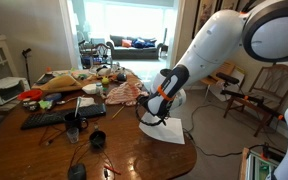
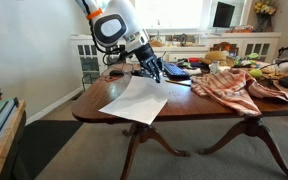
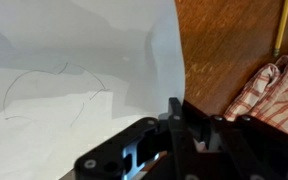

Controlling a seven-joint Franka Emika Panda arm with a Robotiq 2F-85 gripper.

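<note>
A large white sheet of paper [image 2: 136, 98] with thin dark pen lines lies at the table's edge. Part of it overhangs that edge in exterior view 2, and its upper end rises toward the gripper. My gripper is shut on the paper's edge, which curls up beside the fingers in the wrist view. Exterior view 1 has the gripper [image 1: 162, 119] low over the sheet [image 1: 165, 131]. The exact grip is partly hidden by the dark fingers.
A red-and-white checked cloth [image 3: 282, 92] and a yellow pencil [image 3: 282, 28] lie beside the paper. Across the wooden table [image 1: 134, 155] are a keyboard [image 1: 46, 118], a black cup [image 1: 97, 138] and clutter at the back. Bare tabletop shows at the front.
</note>
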